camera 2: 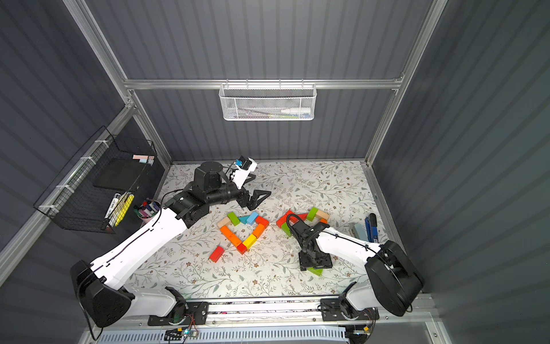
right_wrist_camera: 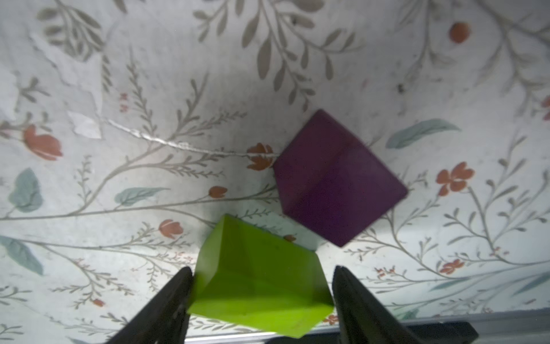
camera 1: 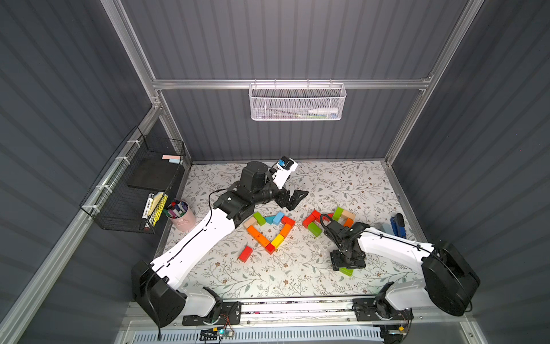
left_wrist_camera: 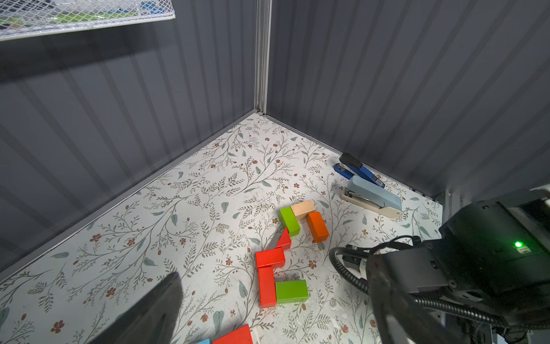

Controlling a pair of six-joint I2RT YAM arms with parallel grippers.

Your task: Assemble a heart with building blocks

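Note:
On the left of the table, several blocks form a closed heart outline, its red tip block (camera 1: 270,248) towards the front. To its right, a second, partial outline includes a green block (camera 1: 314,229) and an orange block (left_wrist_camera: 317,227). My left gripper (camera 1: 296,200) is open in the air behind the first heart, holding nothing. Low at the front right, my right gripper straddles a green block (right_wrist_camera: 263,275), its fingers part open; whether the fingers touch it cannot be told. A purple block (right_wrist_camera: 343,177) lies just beside that green one.
A loose red block (camera 1: 245,254) lies left of the first heart's tip. Staplers (left_wrist_camera: 372,195) sit by the right wall, and a pen cup (camera 1: 181,215) stands at the left. The back of the table is clear.

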